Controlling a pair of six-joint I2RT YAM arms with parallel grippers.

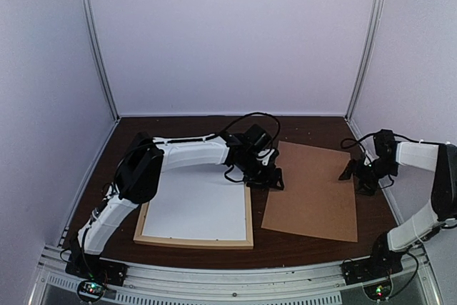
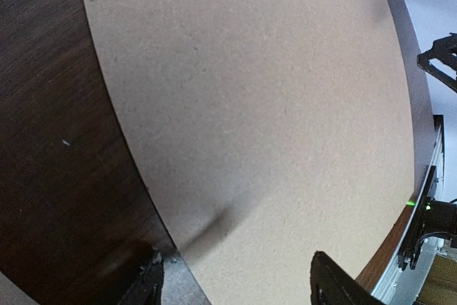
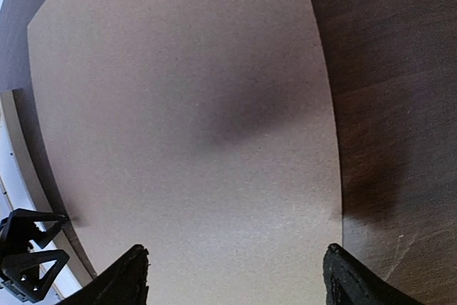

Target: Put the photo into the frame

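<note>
A brown board (image 1: 307,201) lies on the dark table, right of the wooden frame (image 1: 250,226) with its white inner sheet (image 1: 193,208). My left gripper (image 1: 271,180) is at the board's left edge; in the left wrist view its fingertips straddle that edge, apart, with nothing visibly gripped between them. My right gripper (image 1: 351,180) is at the board's right edge; in the right wrist view the board (image 3: 186,105) runs under its fingertips, one either side near the edge. Whether it grips the board is hard to see.
White walls (image 1: 235,41) enclose the back and sides. Bare dark table (image 1: 314,128) shows behind the board and along the front. The left arm lies across the frame's upper part.
</note>
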